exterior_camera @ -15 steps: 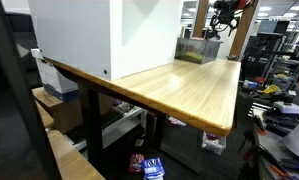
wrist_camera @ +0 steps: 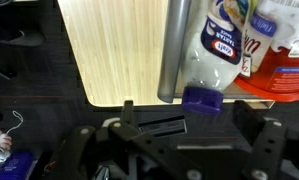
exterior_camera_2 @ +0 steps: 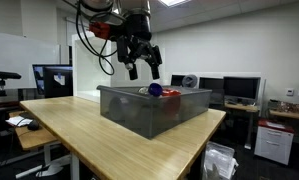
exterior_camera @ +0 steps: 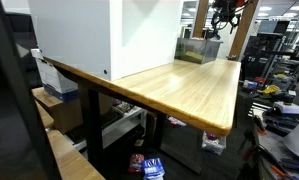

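A grey bin (exterior_camera_2: 129,112) stands on the wooden table, with containers inside it. In the wrist view, a white bottle (wrist_camera: 211,58) with a purple cap (wrist_camera: 202,98) lies near the bin's rim (wrist_camera: 174,45); its cap reaches the bin's edge. In exterior view 2, a purple round thing (exterior_camera_2: 155,89) shows at the bin's top. My gripper (exterior_camera_2: 143,72) hangs open above the bin, fingers pointing down and nothing between them. From the wrist, the left and right fingers stand wide apart on either side of the cap.
Beside the bottle in the bin is a red-and-clear container (wrist_camera: 284,65). The wooden table (exterior_camera_2: 79,130) has bare room in front of the bin. A monitor (exterior_camera_2: 53,80) stands at the left. A tall white panel (exterior_camera: 139,35) blocks part of exterior view 1.
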